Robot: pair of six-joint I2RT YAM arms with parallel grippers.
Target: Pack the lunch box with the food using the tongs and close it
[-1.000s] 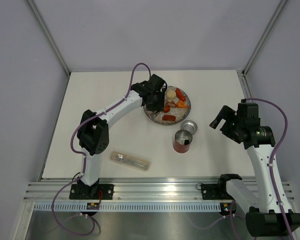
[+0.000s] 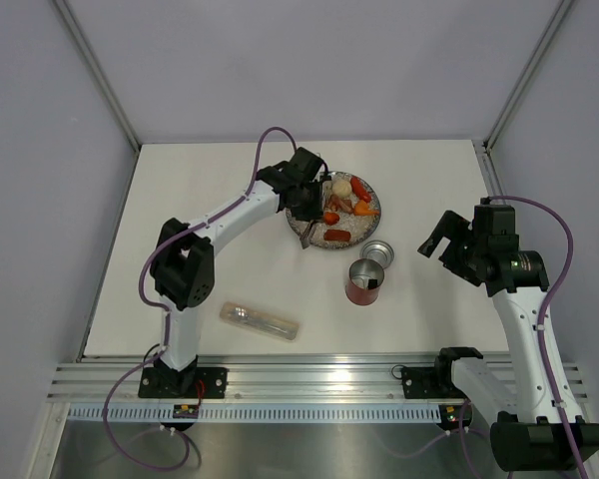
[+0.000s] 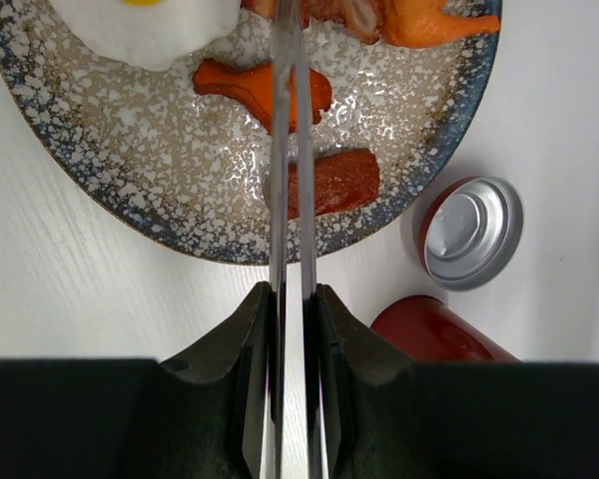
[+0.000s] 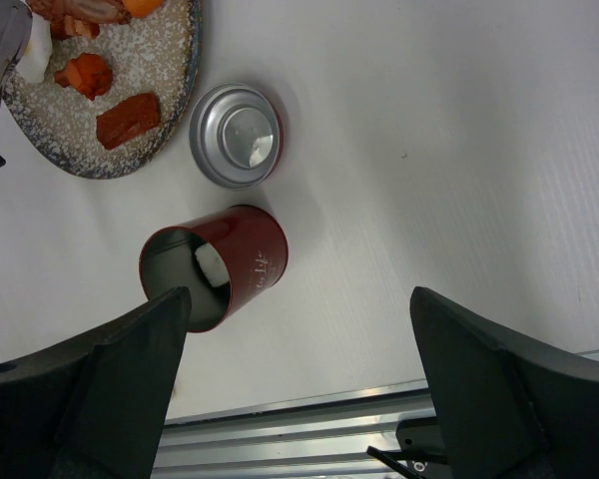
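Observation:
A speckled plate (image 2: 358, 229) holds a fried egg (image 3: 160, 30), bacon (image 3: 347, 15), orange and brown food pieces (image 3: 336, 180). My left gripper (image 2: 312, 222) is over its left part, shut on long metal tongs (image 3: 307, 239), which reach across the plate. Whether the tongs' tips grip any food is hidden at the top of the left wrist view. My right gripper stands open and empty at the table's right side.
A red canister (image 4: 255, 259) lies or stands front right of the plate, something white inside, with its metal lid (image 4: 235, 135) beside it. A cutlery case (image 2: 259, 320) lies at the front. The right of the table is clear.
My left gripper has shifted slightly left and toward the front over the plate. The right arm is unchanged.

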